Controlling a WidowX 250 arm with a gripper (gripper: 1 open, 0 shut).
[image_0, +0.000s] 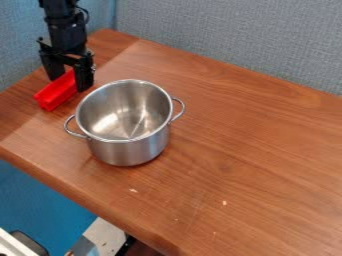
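My black gripper hangs at the upper left, its fingers open, just over a red elongated block on the wooden table. The fingers reach down beside the block's upper end; whether they touch it I cannot tell. A large steel pot with two side handles stands to the right of and slightly in front of the block.
The table's right half and back are clear apart from small specks. Blue-grey padded walls bound the back and left. Beyond the front left edge are a blue floor and some metal hardware.
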